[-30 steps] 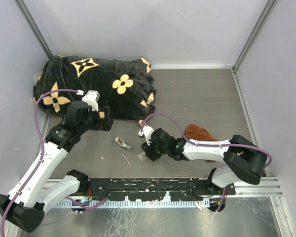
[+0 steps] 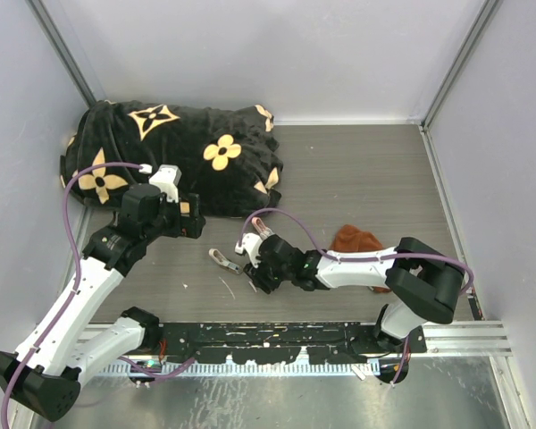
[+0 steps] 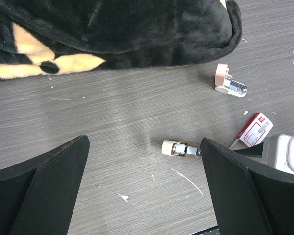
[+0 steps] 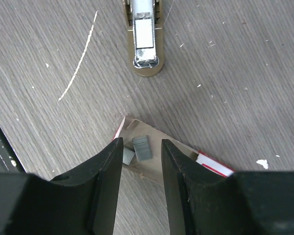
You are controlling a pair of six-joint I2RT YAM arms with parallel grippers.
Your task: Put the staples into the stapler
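An opened stapler (image 2: 224,261) lies on the table between the arms, its metal magazine (image 4: 144,36) showing in the right wrist view. Just below it there, a small open box (image 4: 179,142) holds grey staple strips (image 4: 142,148). My right gripper hovers over this box, fingers part open, the strips visible between its fingers and nothing held. In the left wrist view the box shows its red and white side (image 3: 256,129). My left gripper stands wide open and empty, away to the left of the stapler.
A second small stapler (image 3: 230,82) sits near the black patterned blanket (image 2: 179,161) at the back. Brown cloth (image 2: 357,239) lies to the right under the right arm. Bare table (image 2: 339,170) stretches behind that arm.
The right arm has moved left, bringing its gripper closer to the stapler and covering the box in the top view. My left arm stays still.
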